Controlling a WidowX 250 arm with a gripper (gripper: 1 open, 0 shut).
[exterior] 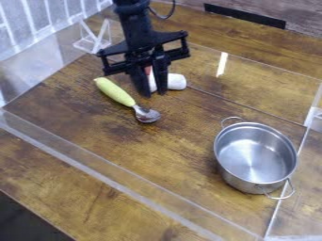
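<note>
My black gripper (147,87) hangs over the back middle of the board, right of a spoon with a pale green handle (116,93) and a steel bowl end lying on the wood. A white object (170,81) lies behind the gripper, partly hidden by it. The fingertips look close together, with nothing visible held between them, though they are small and dark.
A steel pot (254,154) with wire handles stands at the right. Clear plastic walls edge the wooden surface (126,179). The front left and centre are bare wood.
</note>
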